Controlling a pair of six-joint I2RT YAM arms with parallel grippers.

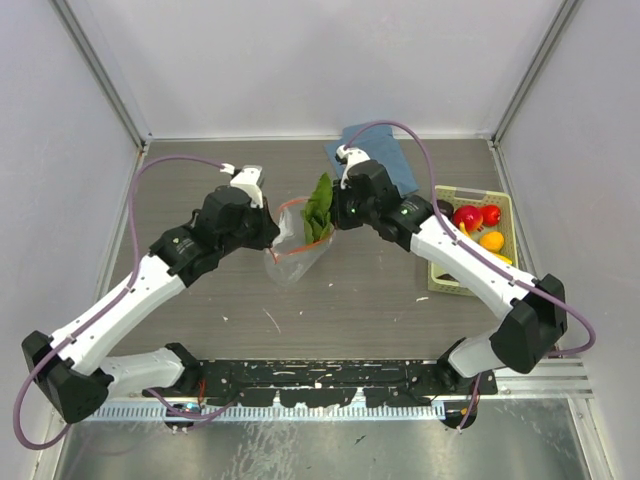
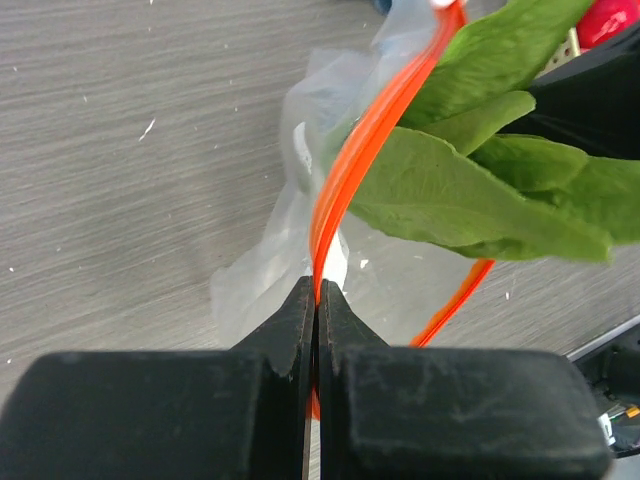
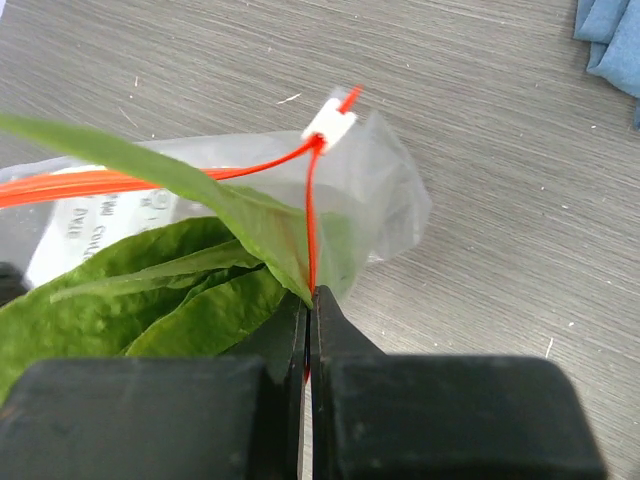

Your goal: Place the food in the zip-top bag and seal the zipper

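A clear zip bag (image 1: pixel 290 262) with an orange zipper hangs between my grippers over the table's middle. Green leaves (image 1: pixel 318 208) stick up out of its opening. My left gripper is shut on the bag's orange rim. My right gripper is shut on the rim at the other side, where a leaf edge meets it; the white slider (image 3: pixel 329 122) shows just beyond in the right wrist view.
A basket (image 1: pixel 448 281) of fruit stands at the right, partly behind my right arm. A folded blue cloth (image 1: pixel 394 160) lies at the back. The front and left of the table are clear.
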